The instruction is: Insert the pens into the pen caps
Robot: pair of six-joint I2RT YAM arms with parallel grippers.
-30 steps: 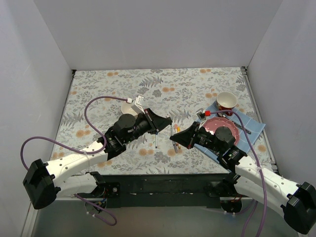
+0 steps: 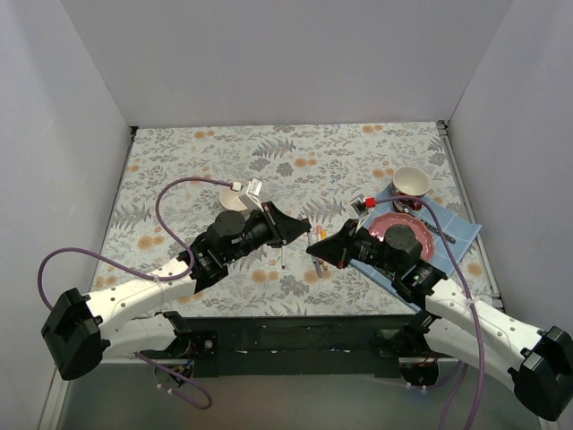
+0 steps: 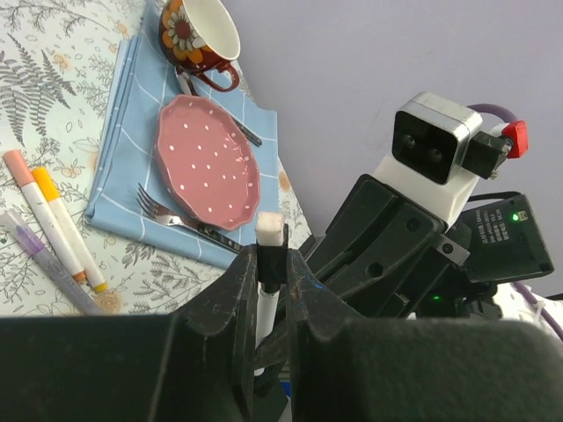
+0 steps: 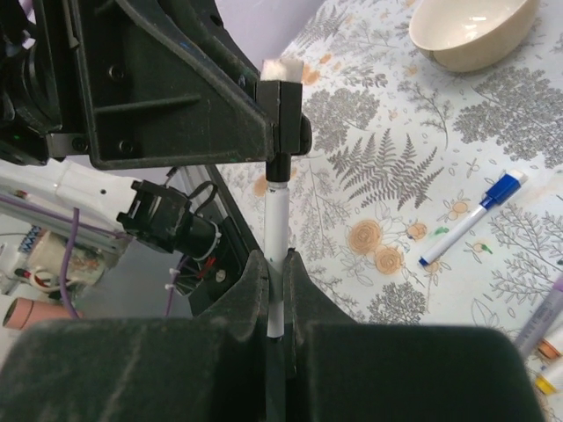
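My left gripper is shut on a black pen cap (image 4: 280,119) with a white top. Below it stands a white pen (image 4: 276,220), upright, gripped between the fingers of my right gripper. In the right wrist view the pen's black tip is hidden inside the cap, and its white collar meets the cap's lower rim. How deep the tip sits cannot be seen. On the table lies a blue-capped pen (image 4: 475,220). Lying side by side are an orange-capped pen (image 3: 66,224), a salmon-capped pen (image 3: 46,215) and a purple-capped pen (image 3: 48,264).
At the right, a blue cloth (image 3: 132,132) bears a pink plate (image 3: 207,158), a fork (image 3: 167,214) and a flowered mug (image 3: 198,35). A cream bowl stands on the left side. The table's back stretch is clear; both grippers are close together near the middle.
The left gripper has come down with the cap onto the pen. The pen's black tip, bare below the cap a second ago, is now covered. The right arm has barely moved.
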